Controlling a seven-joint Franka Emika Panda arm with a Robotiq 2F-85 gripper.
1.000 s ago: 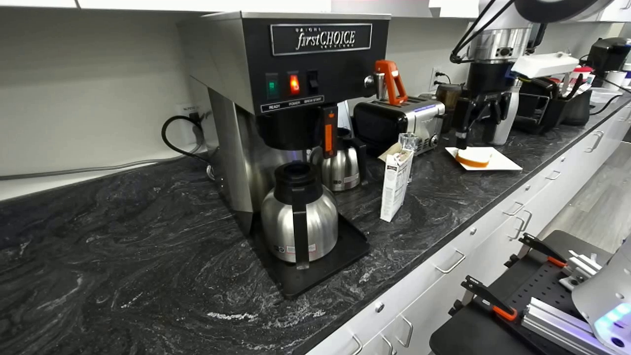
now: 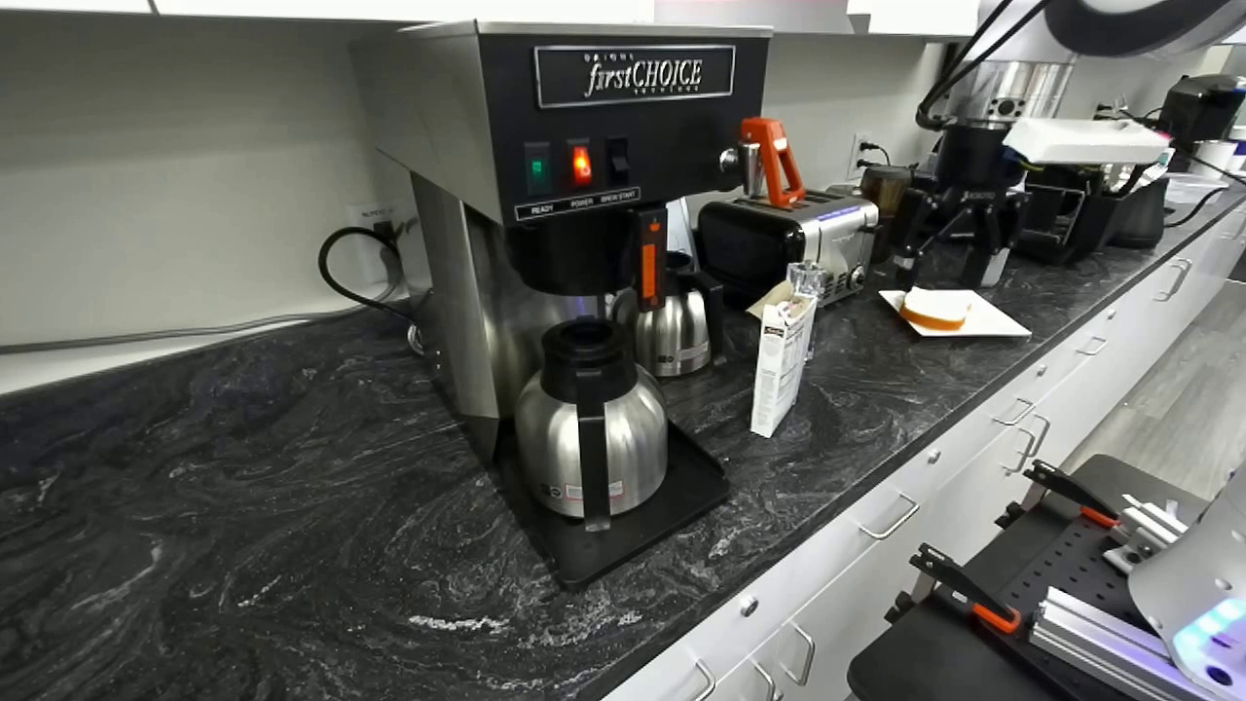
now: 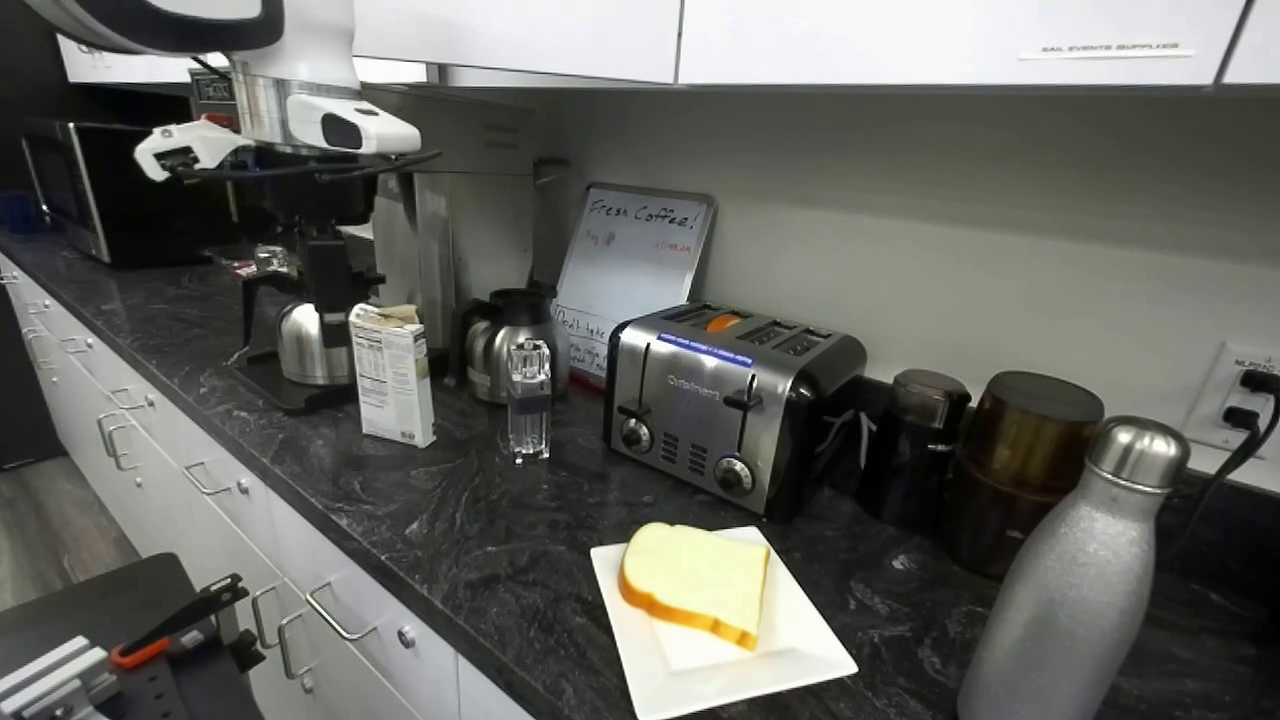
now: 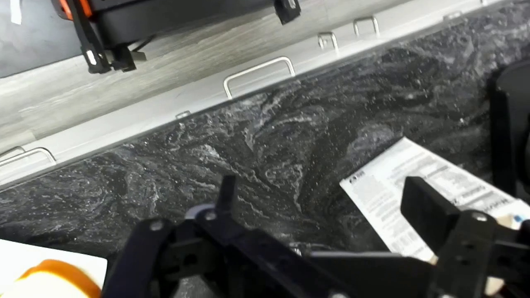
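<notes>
My gripper is open, with bare counter showing between its fingers in the wrist view. It hangs over the counter in exterior view 1, fingertips clear of the surface. A bread slice [image 3: 698,580] lies on a square white plate [image 3: 780,678] in front of the steel toaster [image 3: 702,402]. An orange-brown piece [image 3: 723,323] shows in one toaster slot. In the wrist view the white carton [image 4: 397,213] passes partly behind the right finger [image 4: 427,213], and the plate [image 4: 59,253] with its bread is at the lower left.
A clear container [image 3: 529,402] stands between carton and toaster. The coffee maker [image 2: 631,129] and its steel carafe [image 2: 592,438] lie beyond the carton. A silver bottle [image 3: 1068,576] and dark canisters stand on the toaster's other side. The counter's front strip is clear.
In exterior view 1 the arm has shifted slightly right, and the gripper's two fingers now show well apart. The bread, plate, carton and coffee maker have not moved.
</notes>
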